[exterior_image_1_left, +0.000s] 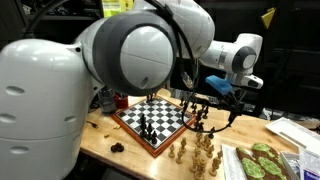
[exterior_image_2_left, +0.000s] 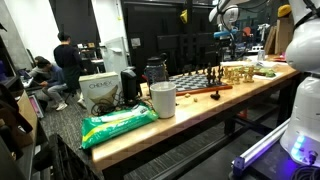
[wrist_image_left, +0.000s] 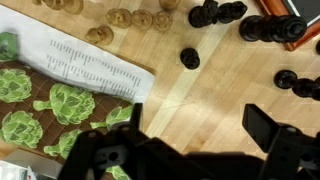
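My gripper stands open over bare wood, with nothing between its fingers. Below it in the wrist view, a small dark chess piece (wrist_image_left: 190, 58) stands apart from the other dark pieces (wrist_image_left: 218, 12), which lie toward the top and right. Light wooden pieces (wrist_image_left: 140, 19) line the upper left. In exterior view 1 the chessboard (exterior_image_1_left: 133, 122) is left of the gripper, with a dark group (exterior_image_1_left: 148, 130) on it. Several light pieces (exterior_image_1_left: 198, 160) stand on the table in front of the gripper.
A printed sheet with green artichoke pictures (wrist_image_left: 72, 104) covers the left of the wrist view. A white tray (exterior_image_1_left: 293, 132) is at the table's right. In exterior view 2, a green packet (exterior_image_2_left: 118, 124) and a white cup (exterior_image_2_left: 163, 98) occupy the near end.
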